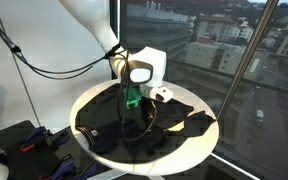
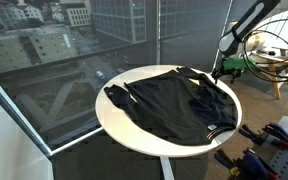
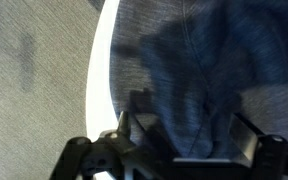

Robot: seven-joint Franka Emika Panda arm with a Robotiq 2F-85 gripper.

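Observation:
A dark cloth, apparently a garment [image 2: 184, 108], is spread over the round white table [image 2: 134, 76], with folds and uneven edges. The wrist view looks down on the cloth [image 3: 169, 65], whose side lies close to the table's white rim [image 3: 101, 65]. My gripper is open above it, with its fingers [image 3: 82, 158] wide apart and no fabric seen pinched between them. In the first exterior view the white arm [image 1: 147, 65] reaches over the table, and its fingertips are hard to make out against the dark cloth [image 1: 189, 122].
Bare white tabletop [image 1: 184, 155] shows along the front and right of the table. Tall windows [image 1: 259, 95] stand close behind it. Carpeted floor [image 3: 29, 80] lies beyond the rim. Cables [image 1: 64, 72] hang along the arm.

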